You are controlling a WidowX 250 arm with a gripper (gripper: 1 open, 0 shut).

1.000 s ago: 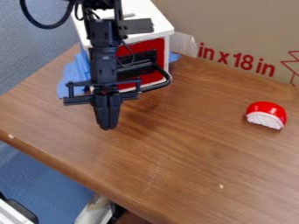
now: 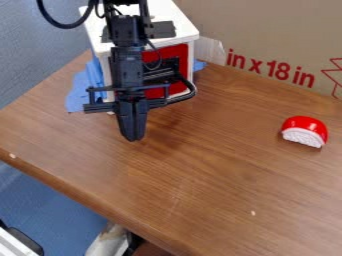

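The black robot gripper [image 2: 132, 124] hangs low over the left part of the wooden table, pointing down; whether its fingers are open or shut is hard to tell. Behind it stands a white box with a red front [image 2: 175, 72], partly hidden by the arm. A red and white half-round object [image 2: 305, 131] lies on the right side of the table.
Blue cloth [image 2: 78, 95] lies around the box at the back left. A cardboard panel with red print [image 2: 278, 40] stands along the back. The middle and front of the wooden table [image 2: 227, 190] are clear. The table's left edge drops to a blue floor.
The gripper has shifted very slightly to the right and up since one second ago. The objects on the table have not moved.
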